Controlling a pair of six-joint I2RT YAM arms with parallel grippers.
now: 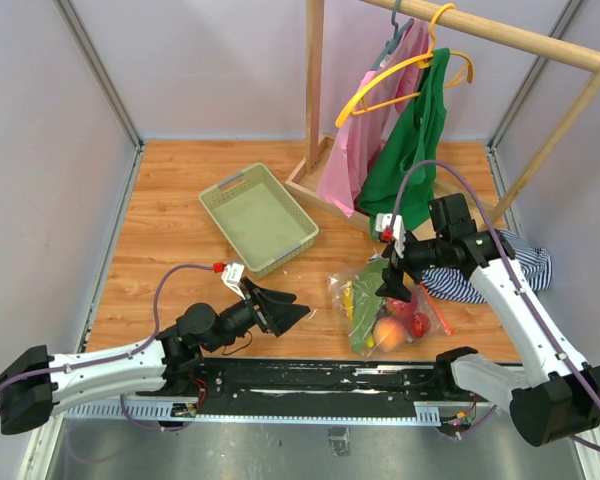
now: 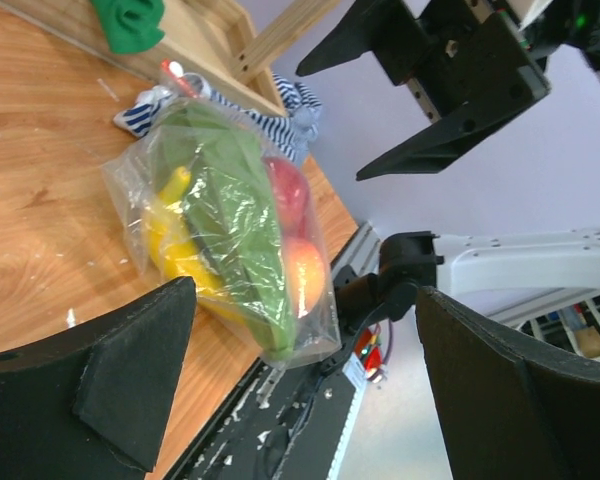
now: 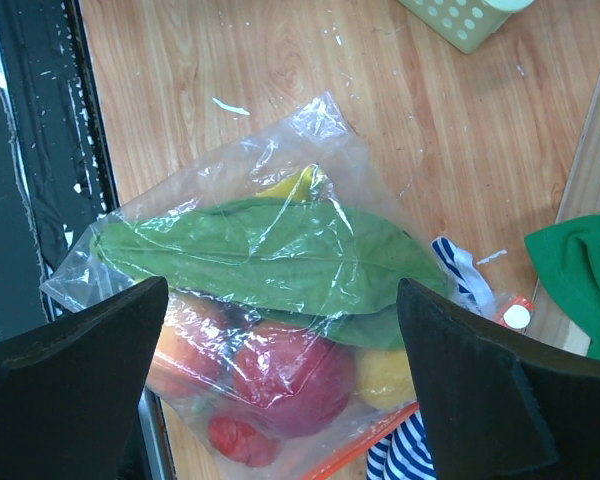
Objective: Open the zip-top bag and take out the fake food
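Observation:
A clear zip top bag [image 1: 378, 320] lies on the wooden floor at centre right, holding a long green leafy vegetable [image 3: 260, 250], a yellow item [image 2: 180, 245], red fruit [image 3: 290, 375] and an orange fruit [image 2: 305, 275]. An orange-red zip strip shows along one edge. My right gripper [image 1: 396, 280] hangs over the bag, fingers open and empty. My left gripper [image 1: 290, 312] stands open to the left of the bag, nothing between its fingers.
An empty green basket [image 1: 258, 215] sits behind the left gripper. A wooden rack [image 1: 312, 80] with pink and green garments stands at the back right; striped cloth [image 1: 525, 265] lies beside the bag. The left floor is clear.

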